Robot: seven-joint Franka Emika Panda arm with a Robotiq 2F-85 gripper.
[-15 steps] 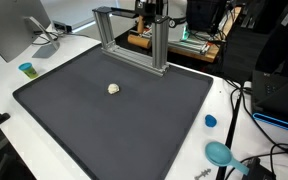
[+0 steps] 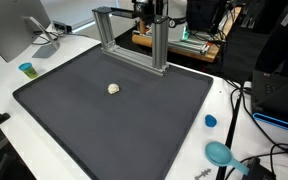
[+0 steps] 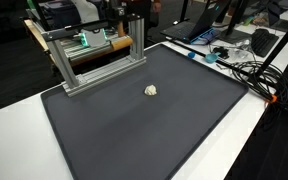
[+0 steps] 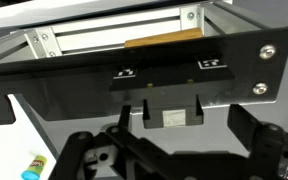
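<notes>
My gripper is open, with its dark fingers spread at the lower left and lower right of the wrist view. Between them shows a small black block with a pale face (image 4: 174, 118), at the lower edge of a wide black panel (image 4: 84, 92). Whether the fingers touch it, I cannot tell. Behind the panel lies an orange-brown wooden piece (image 4: 164, 39), between metal rails. A small cream-coloured object (image 2: 113, 88) rests alone on the dark grey board (image 2: 74, 115); the second exterior view shows the same cream object (image 3: 150, 90).
An upright metal frame (image 3: 104, 72) stands along the board's back edge. A green-blue cup (image 2: 28, 70) is off the board's left. Right of the board lie a blue lid (image 2: 210, 121) and a teal round item (image 2: 222, 155). Most of the board is bare.
Dark shapes at the top of exterior view 1 now cover more of the orange-brown piece behind the frame. The cream object and the items around the board have stayed put.
</notes>
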